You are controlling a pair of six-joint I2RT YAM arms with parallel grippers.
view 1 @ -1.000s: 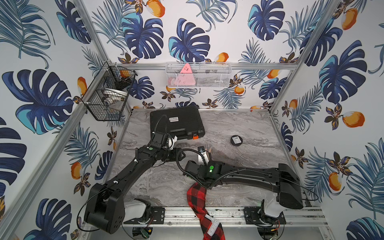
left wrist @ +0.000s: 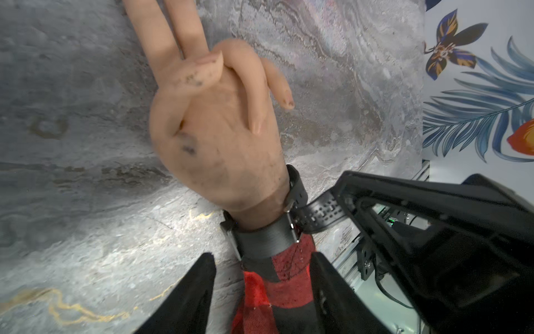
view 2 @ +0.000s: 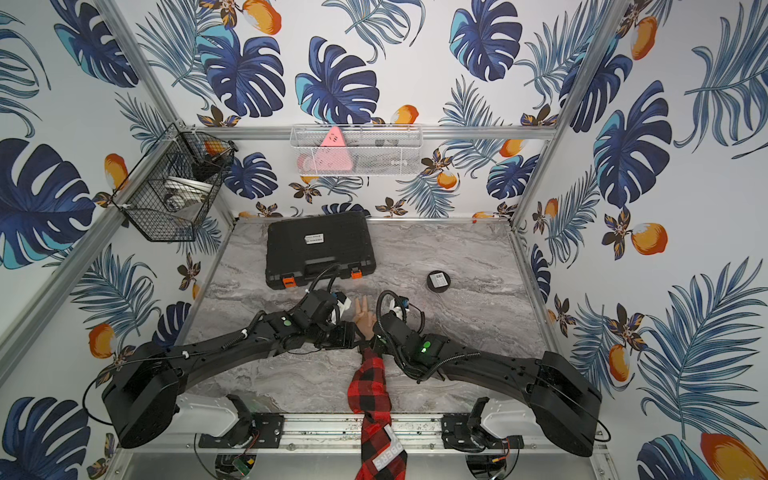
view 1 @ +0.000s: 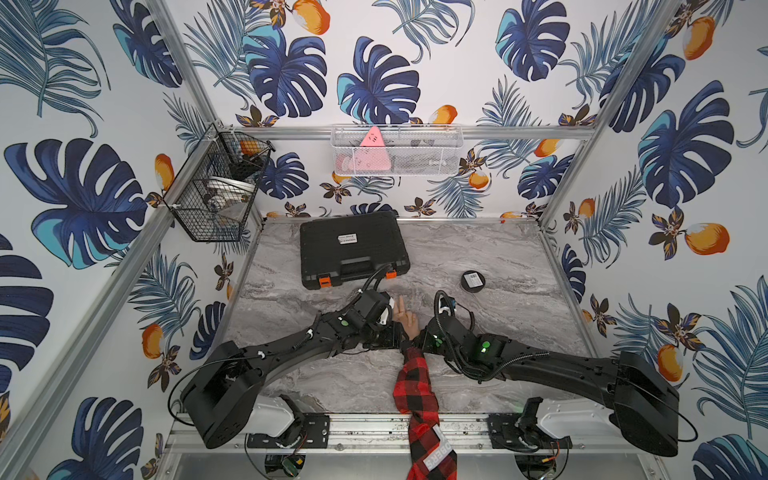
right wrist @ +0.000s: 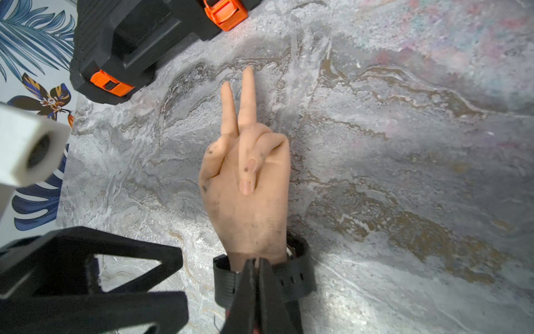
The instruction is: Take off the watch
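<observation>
A model hand [right wrist: 247,206] with a red-and-black checked sleeve [view 1: 413,384] lies palm up. Around its wrist is a black watch strap [left wrist: 264,239], with a metal buckle and a loose perforated end showing in the left wrist view. That end runs into the fingertips of my right gripper, which is shut on it. In the right wrist view those shut fingers [right wrist: 247,303] cover the middle of the strap. My left gripper is part open, its two fingers apart over the wrist and sleeve, nothing held. The watch face is hidden.
A black case [view 1: 356,244] with orange latches stands behind the hand. To the back right sits a round black object [view 1: 473,281] with a white label. Both grippers are close together at the wrist; the table's right side is clear.
My right gripper has moved right, uncovering the hand, which has shifted right along with its sleeve. My left gripper has travelled right and slightly towards the front, up to the wrist.
</observation>
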